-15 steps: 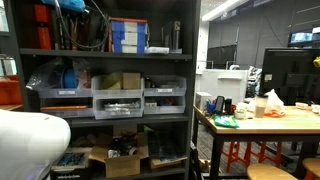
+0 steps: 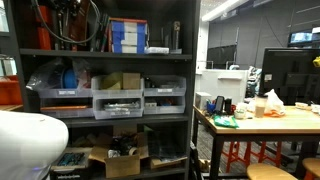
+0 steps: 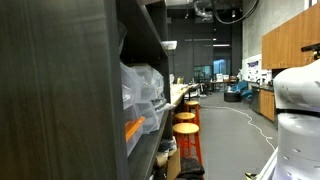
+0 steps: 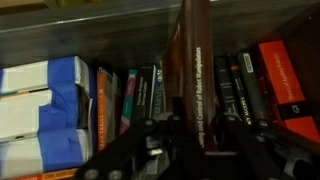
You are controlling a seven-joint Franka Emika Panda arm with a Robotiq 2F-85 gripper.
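A brown book (image 4: 197,65) with "and Control of Robot Manipulators" on its spine fills the middle of the wrist view. My gripper is shut on it, the dark fingers lying low in the picture against its spine. Behind it stands a row of shelved books, among them an orange-spined book (image 4: 103,105) to the left and a red-and-black book (image 4: 285,90) to the right. In exterior view 1 the arm's black cables (image 2: 75,38) cross the upper left shelf; the fingers cannot be made out there.
White-and-blue boxes with orange (image 4: 40,115) stand right of the books. A dark shelf board (image 4: 110,20) crosses the wrist view's top. Below the book shelf are clear plastic bins (image 2: 118,103) and a cardboard box (image 2: 122,160). A wooden table (image 2: 265,123) stands right.
At the top left of exterior view 1, the arm and its cables have shifted. The bins and table look unchanged.
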